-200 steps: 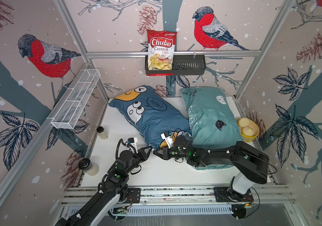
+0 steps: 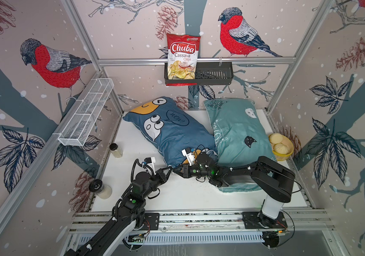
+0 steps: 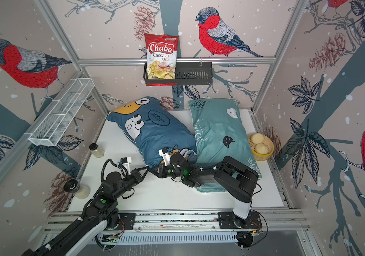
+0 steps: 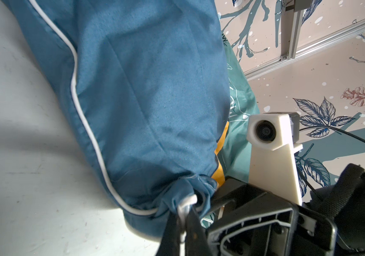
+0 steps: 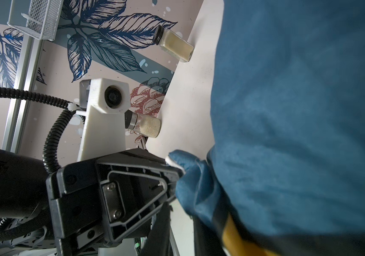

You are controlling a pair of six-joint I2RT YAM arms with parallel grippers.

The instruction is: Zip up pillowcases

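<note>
A dark blue pillowcase (image 2: 174, 132) with cartoon eyes lies left of a teal pillowcase (image 2: 238, 132). At its near corner my left gripper (image 2: 168, 169) is shut on bunched blue cloth with white piping, seen low in the left wrist view. My right gripper (image 2: 181, 171) faces it from the right at that same corner, its fingertips low in the right wrist view beside the bunched fabric, part open; whether cloth is between them is unclear. The zipper itself cannot be made out.
Two jars (image 2: 115, 150) stand on the left of the white table (image 2: 127, 187). A yellow bowl (image 2: 281, 156) with round items is at the right. A chips bag (image 2: 182, 55) sits on the back shelf, and a wire basket (image 2: 84, 115) hangs left.
My right arm's elbow has drawn left and up, and its gripper has shifted slightly at the corner. The left gripper looks almost unchanged.
</note>
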